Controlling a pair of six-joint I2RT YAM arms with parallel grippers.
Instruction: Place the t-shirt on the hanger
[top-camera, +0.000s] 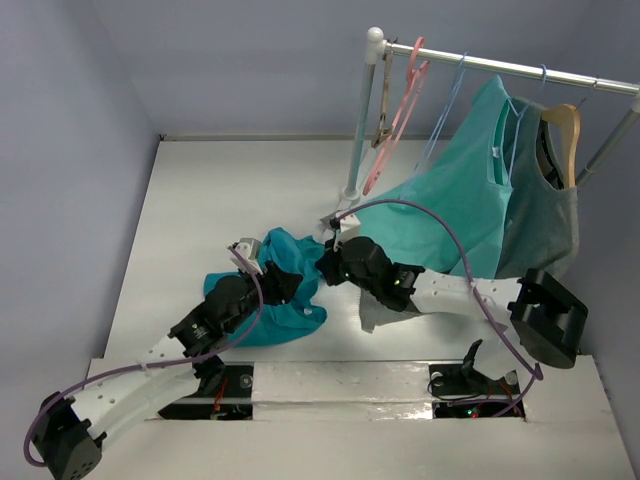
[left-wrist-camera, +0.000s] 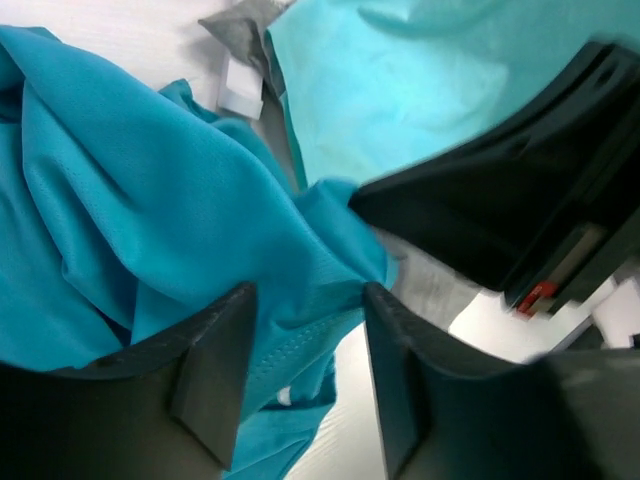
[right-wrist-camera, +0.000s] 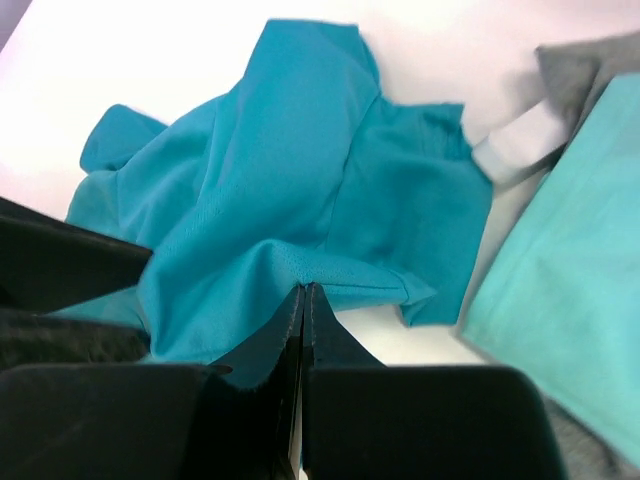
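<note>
The crumpled teal t-shirt lies on the table between my two arms. My right gripper is shut, its tips pinching a raised fold of the shirt. In the left wrist view, the cloth rises toward the tip of that gripper. My left gripper stands part open over the shirt, its fingers apart with cloth showing beyond and between them. A pink hanger and a blue hanger hang on the rack, without this shirt.
The rack's rail runs across the back right. Light teal and grey garments hang below it, close beside the right arm; a wooden hanger is at the far right. Table space at the back left is clear.
</note>
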